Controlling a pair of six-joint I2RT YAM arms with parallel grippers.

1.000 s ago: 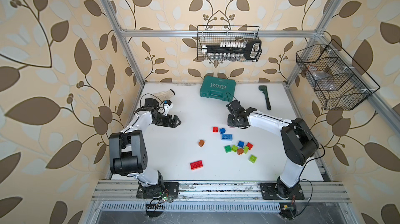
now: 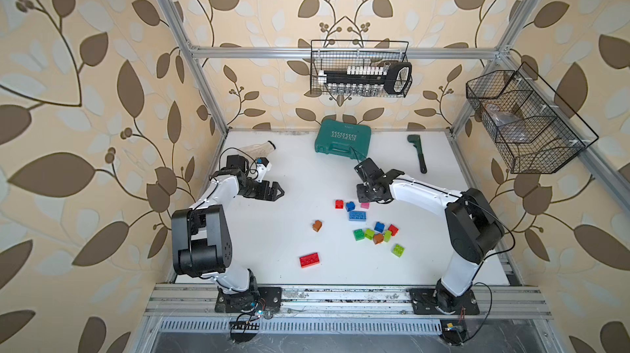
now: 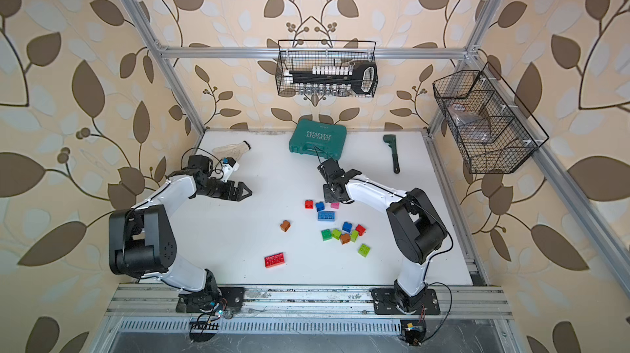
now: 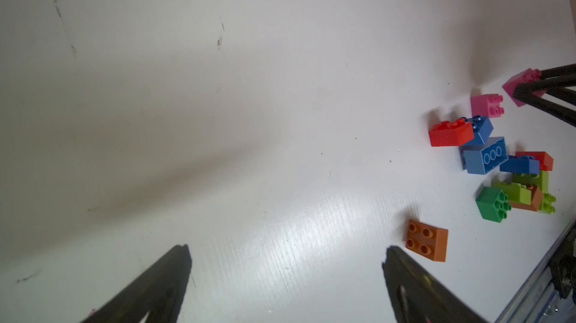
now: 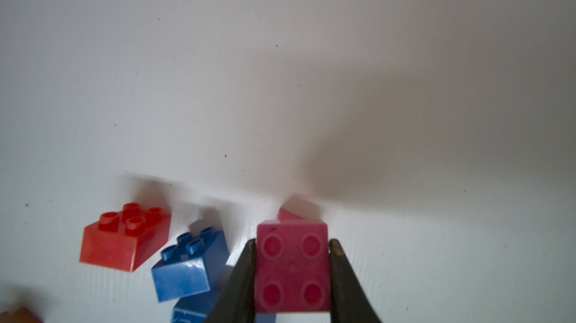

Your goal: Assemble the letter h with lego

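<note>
A pink brick (image 5: 292, 275), studs facing the camera, is clamped in my right gripper. The left wrist view shows this brick (image 4: 519, 86) tilted and raised off the table. Close by, a second pink brick lies on the tabletop, mostly hidden behind the held one in the right wrist view. Left of it are a red brick (image 5: 123, 239) and a small blue brick (image 5: 190, 266), with a long blue brick (image 2: 357, 216) just in front. My left gripper (image 2: 277, 190) stands open and empty over bare table at the left.
Green (image 2: 359, 235), lime, orange, blue and red bricks cluster toward the front right. An orange brick (image 4: 427, 240) and a long red brick (image 2: 309, 259) lie apart. At the back are a green case (image 2: 342, 137) and a dark green tool (image 2: 418, 154). The centre-left is clear.
My right gripper shifted slightly left, still holding its pink brick. More pink shows beneath it than one second ago. The left arm and the other bricks stayed put.
</note>
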